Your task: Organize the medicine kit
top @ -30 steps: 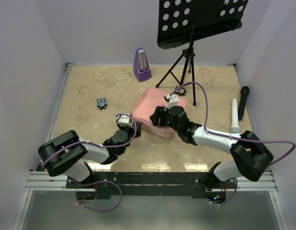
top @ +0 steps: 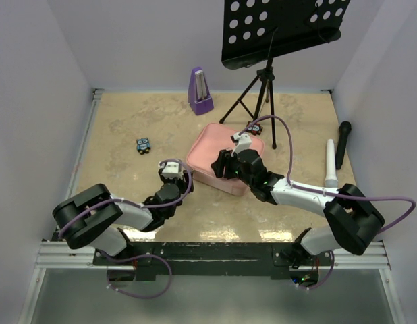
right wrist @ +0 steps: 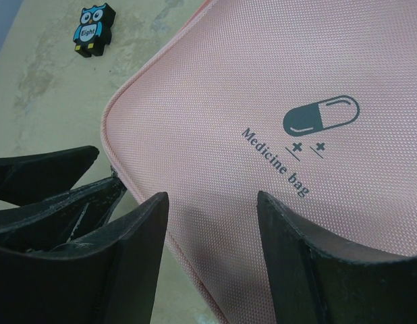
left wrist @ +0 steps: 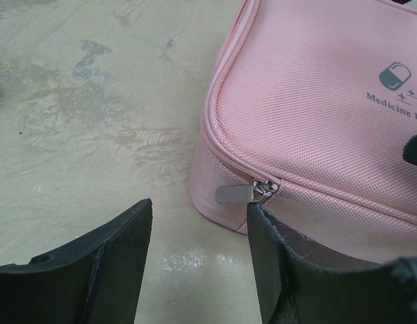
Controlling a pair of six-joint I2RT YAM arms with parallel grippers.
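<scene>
A pink medicine bag (top: 210, 140) with printed pill logo lies closed in the middle of the table, its fabric lid (right wrist: 316, 61) filling much of the right wrist view. My left gripper is open at the bag's left corner, where a metal zipper pull (left wrist: 233, 194) sticks out just beyond its fingertips; nothing is between them. My right gripper rests over the bag's top, fingers apart on or just above the lid, with nothing visible between them.
Small owl blocks (top: 143, 146) (right wrist: 94, 30), a purple metronome (top: 200, 94) and a black music stand (top: 270, 77) are around the bag. A white cylinder (top: 330, 162) and a black microphone (top: 343, 142) lie at the right. The left of the table is mostly free.
My left gripper has shifted very slightly near the bag's corner. The right arm and bag look unchanged.
</scene>
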